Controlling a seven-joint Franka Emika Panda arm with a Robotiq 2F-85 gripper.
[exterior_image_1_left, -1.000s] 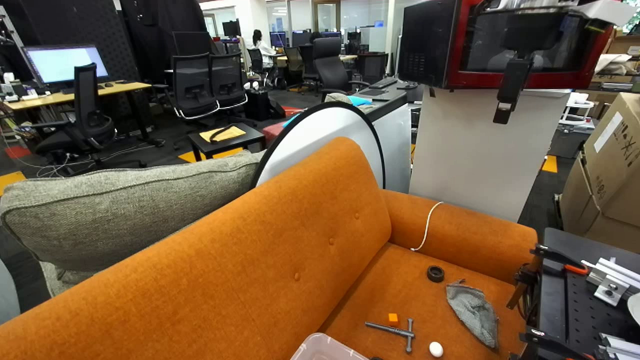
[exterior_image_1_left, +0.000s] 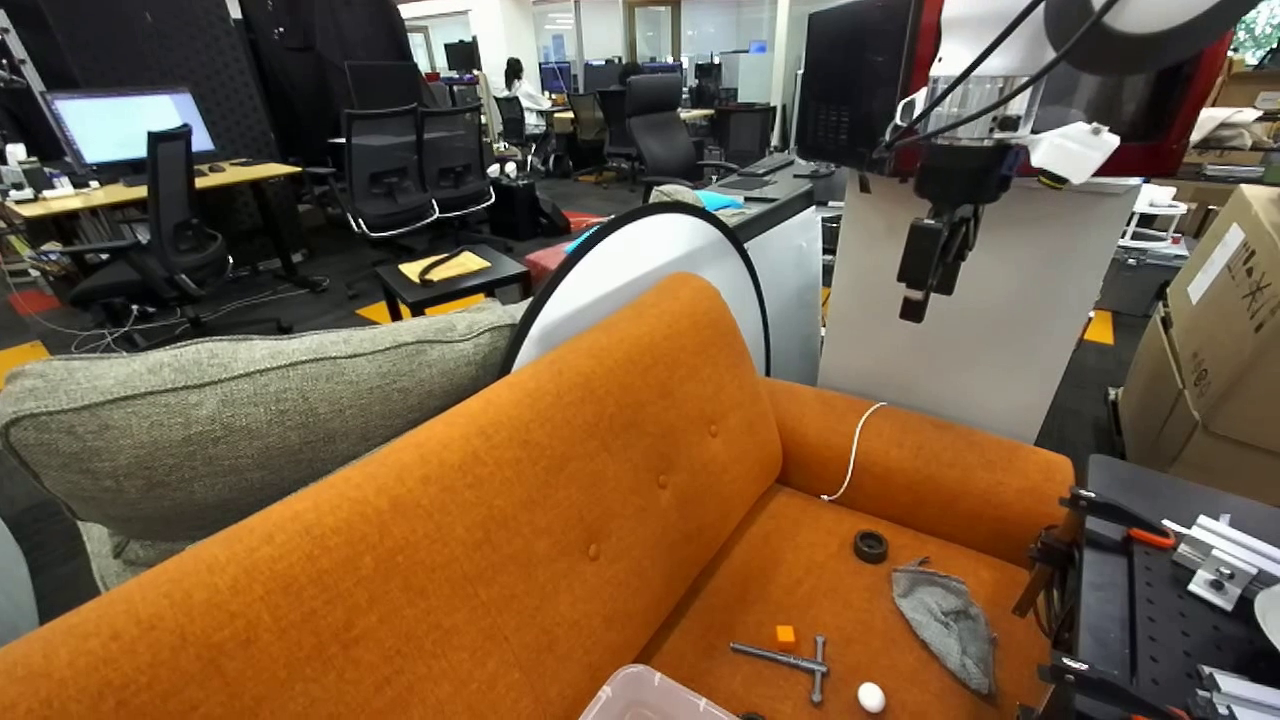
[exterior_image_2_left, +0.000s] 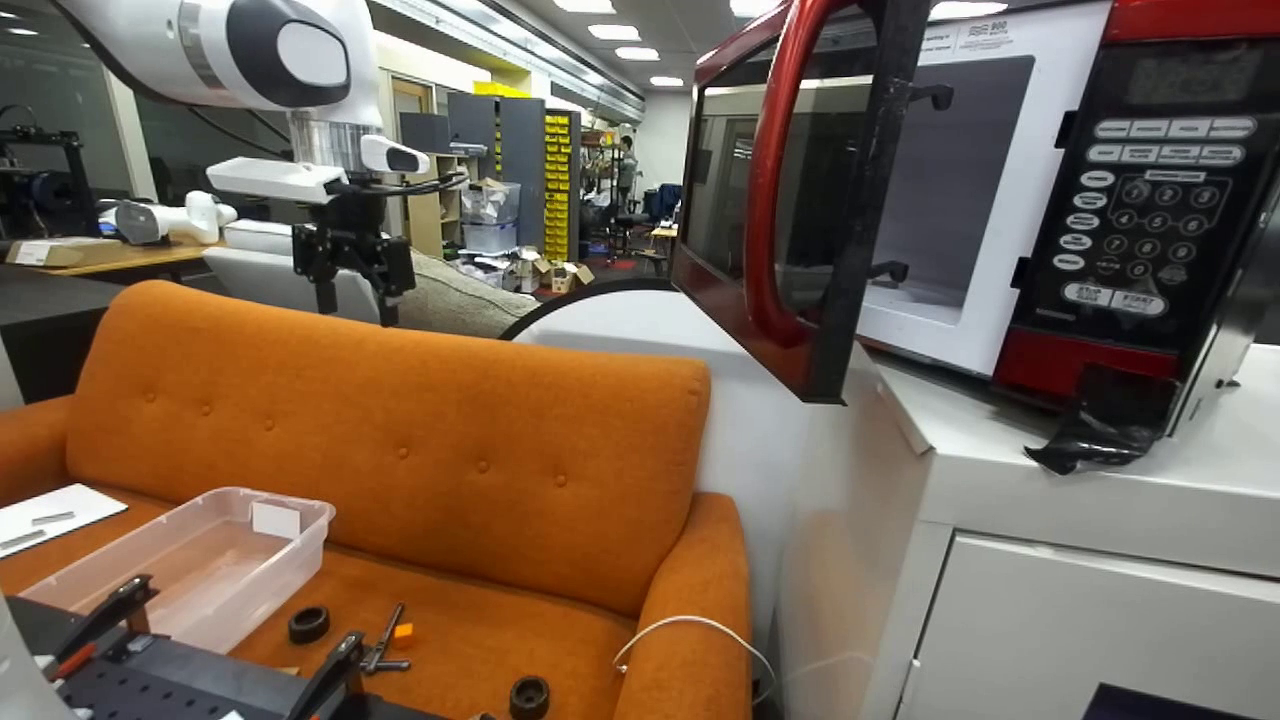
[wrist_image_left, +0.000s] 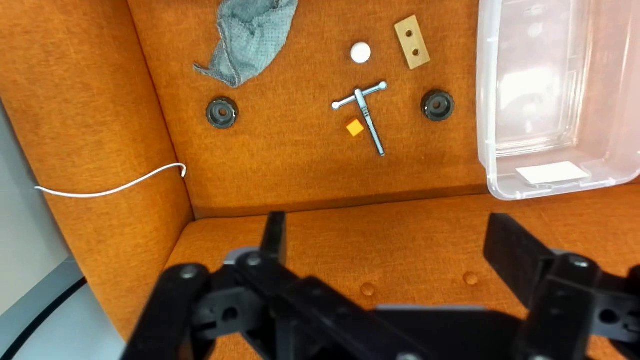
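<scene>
My gripper stands open high above the orange couch, with nothing between its fingers. In the wrist view the seat holds a grey cloth (wrist_image_left: 255, 39), a white ball-like object (wrist_image_left: 360, 52), a wooden block with two holes (wrist_image_left: 412, 42), a metal T-shaped tool (wrist_image_left: 367, 114) and a small orange cube (wrist_image_left: 355, 127) touching or close beside it. Two black rings (wrist_image_left: 222, 113) lie apart on either side of the tool. A white cord (wrist_image_left: 114, 191) drapes over the armrest. The clear plastic bin (wrist_image_left: 490, 102) looks empty apart from a white label.
A red microwave (exterior_image_2_left: 786, 180) with its door ajar stands on a white cabinet (exterior_image_2_left: 1092, 528) beside the couch. The couch backrest (exterior_image_2_left: 360, 408) rises below the gripper. A black perforated table (exterior_image_1_left: 1164, 612) with clamps borders the seat's front. Open seat shows around the small objects.
In exterior view 1 my gripper has moved left and lower in the picture, away from the microwave's front. The objects on the couch have stayed where they were.
</scene>
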